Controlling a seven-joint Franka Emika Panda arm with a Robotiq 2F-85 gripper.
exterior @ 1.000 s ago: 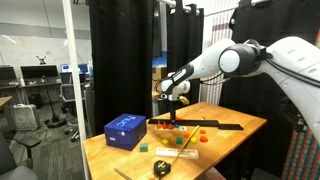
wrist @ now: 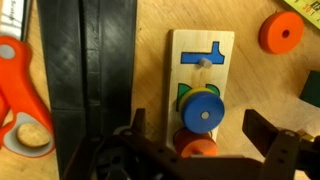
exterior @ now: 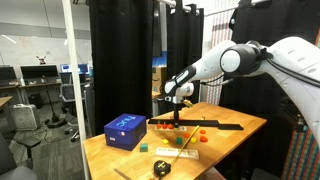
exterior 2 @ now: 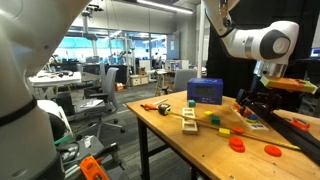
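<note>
In the wrist view, a pale wooden board (wrist: 205,44) painted with a blue figure 1 lies between my fingers, one bare peg standing near that figure. Farther down it sits a blue disc (wrist: 202,111) with a hole, above a yellow and green piece. An orange disc (wrist: 195,143) shows below the blue one, partly hidden. My gripper is open, its fingers (wrist: 262,132) on either side of the blue disc. Whether they touch anything I cannot tell. Apart on the table lies another orange disc (wrist: 281,33).
Beside the board run a long black strip (wrist: 108,65) and orange-handled scissors (wrist: 22,105). A dark green block (wrist: 312,88) lies to the right. In exterior view 1, a blue box (exterior: 126,131) stands left of the arm, with several small pieces in front.
The gripper has shifted slightly to the right over the table in exterior view 1. The blue box and the loose pieces have stayed put.
</note>
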